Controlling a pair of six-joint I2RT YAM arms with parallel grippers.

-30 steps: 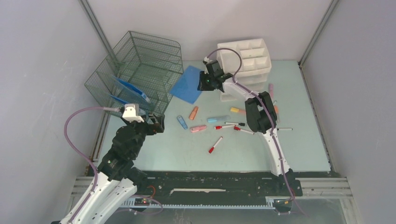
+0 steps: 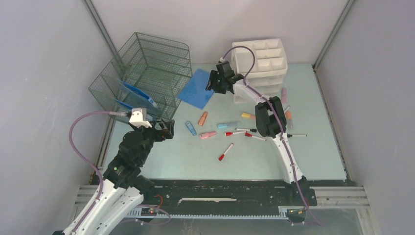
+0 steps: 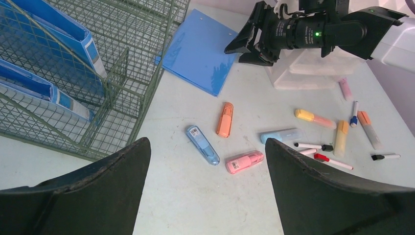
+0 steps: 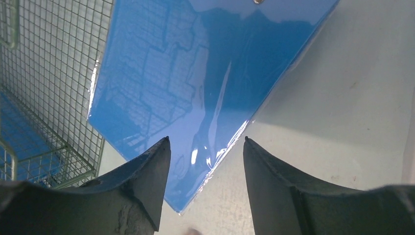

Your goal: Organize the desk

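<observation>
A blue folder [image 2: 195, 89] lies flat on the desk between the wire rack [image 2: 161, 58] and the white drawer organizer [image 2: 268, 65]. My right gripper is open over the folder's edge, beside the organizer, holding nothing. My left gripper hangs open over the front left of the desk, facing the loose items in the middle; in the rack, blue binders [image 3: 58, 44] stand. Small staplers or similar items, blue [image 3: 202, 144], orange [image 3: 224, 120] and pink [image 3: 244, 161], lie loose, as do several markers and highlighters [image 2: 226, 152].
The front of the desk [image 2: 186, 164] is mostly clear. The right arm reaches over the right side, partly covering the loose pens. Walls enclose the desk at left, back and right.
Over the last second the organizer has shifted slightly to the right, and my right gripper has moved slightly toward the back. The left arm is almost still.
</observation>
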